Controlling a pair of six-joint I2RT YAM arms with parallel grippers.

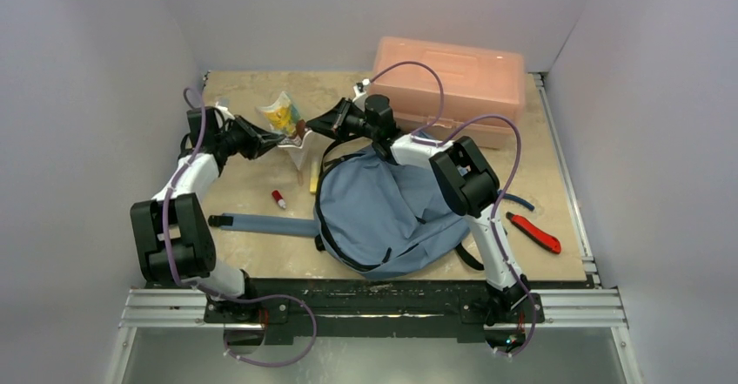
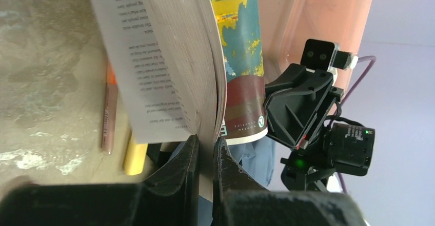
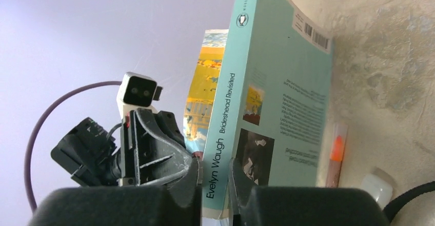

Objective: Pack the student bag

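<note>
A paperback book (image 1: 283, 118) (image 2: 241, 108) (image 3: 277, 98), pale teal on the back with a colourful front cover, is held raised at the centre left. My left gripper (image 1: 275, 140) is shut on its pages. My right gripper (image 1: 311, 126) has closed in at the book's spine from the right, its fingertips either side of it; how firmly is unclear. The open blue bag (image 1: 387, 210) lies below and right of the book.
A pink plastic box (image 1: 448, 79) stands at the back right. A yellow item (image 1: 313, 178), an orange pen (image 3: 336, 154) and a small red tube (image 1: 278, 199) lie near the book. A red-handled tool (image 1: 533, 232) lies far right. The front left table is mostly clear.
</note>
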